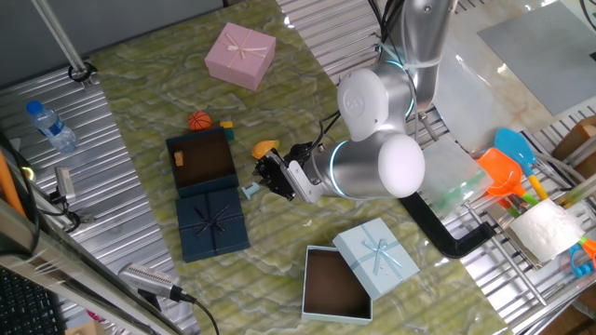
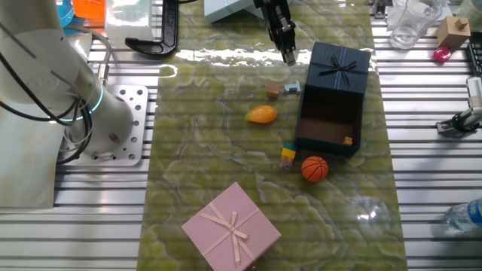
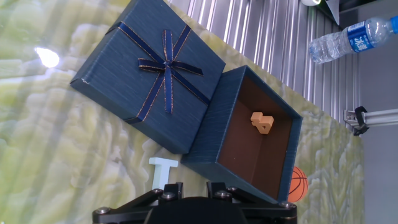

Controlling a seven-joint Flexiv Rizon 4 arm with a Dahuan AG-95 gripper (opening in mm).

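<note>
My gripper hovers above the green marbled mat, its fingertips a small way apart with nothing visible between them. Just ahead of it in the wrist view lies a pale blue T-shaped piece [image 3: 163,171], its lower end close to a fingertip. The dark blue box [image 3: 245,140] stands uncovered, with an orange-tan figure-shaped piece [image 3: 262,122] inside. Against the box sits its ribboned lid [image 3: 158,65]. Exterior view 2 has a small brown block [image 2: 273,90] beside the T piece, a yellow-orange mango [image 2: 261,114], a yellow-and-teal piece [image 2: 288,154] and a toy basketball [image 2: 315,169].
A closed pink gift box [image 1: 241,56] occupies one end of the mat. Towards the other end stands an empty light blue box [image 1: 337,287], with its lid [image 1: 377,258] leaning on it. A water bottle [image 1: 53,127] is off the mat, on the slatted table.
</note>
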